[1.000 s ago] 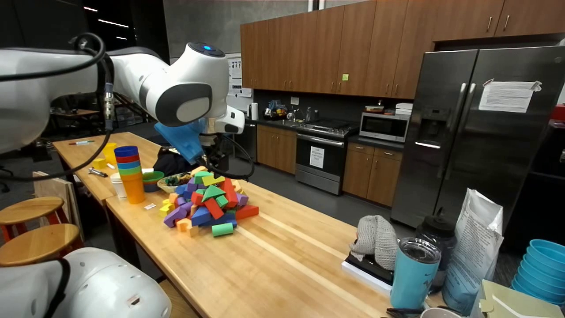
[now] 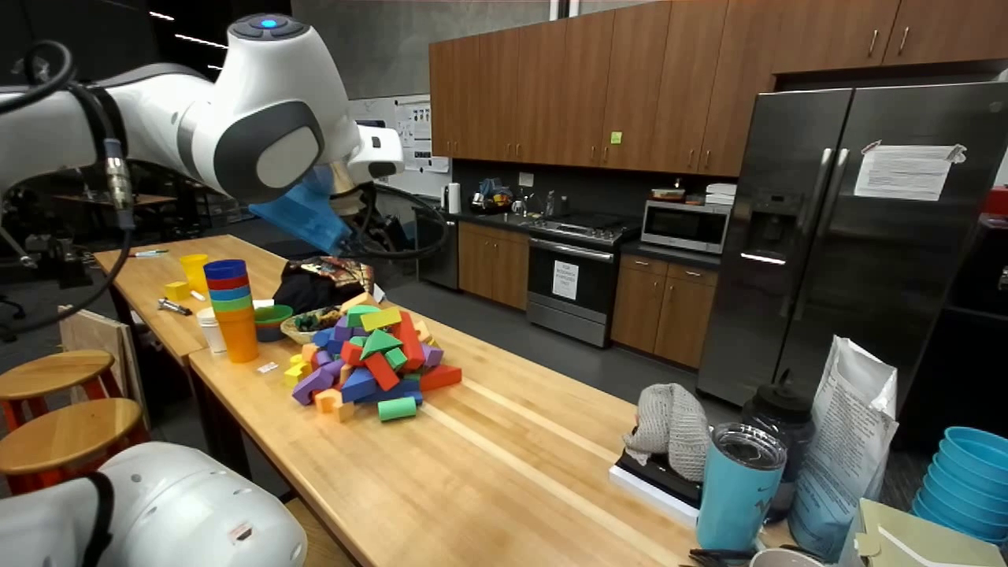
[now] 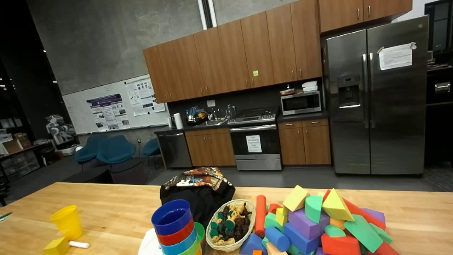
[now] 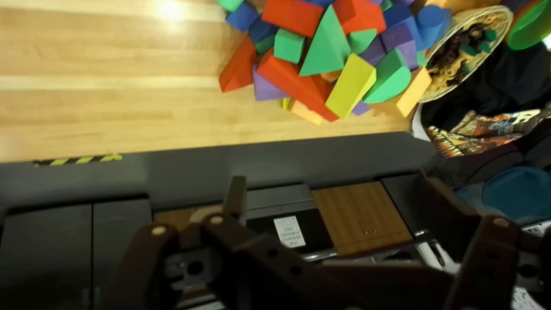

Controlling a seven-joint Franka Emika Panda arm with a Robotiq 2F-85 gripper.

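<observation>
My gripper hangs high with its two dark fingers spread wide and nothing between them; the wrist view looks past it to the floor and cabinets. In the first exterior view it is partly hidden beside a blue sheet point(image 2: 304, 213) on the arm, up and behind the block pile. That pile of coloured blocks point(image 2: 373, 354) lies heaped on the wooden table, apart from the gripper. A wicker basket point(image 3: 211, 238) of small brown and green pieces touches or nearly touches the heap. Stacked cups point(image 2: 238, 321), orange at the bottom and blue on top, stand nearby.
Dark patterned cloth point(image 3: 197, 191) lies behind the basket. A yellow cup point(image 3: 68, 223) and yellow block point(image 3: 56, 246) sit to the left. Toward the right end are a blue tumbler point(image 2: 739, 487) and grey knit item point(image 2: 671, 430). Between heap and tumbler the table point(image 2: 510, 425) is clear.
In the first exterior view, the arm and gripper have moved up and to the left, farther from the blocks. Blocks, basket and cups look unmoved.
</observation>
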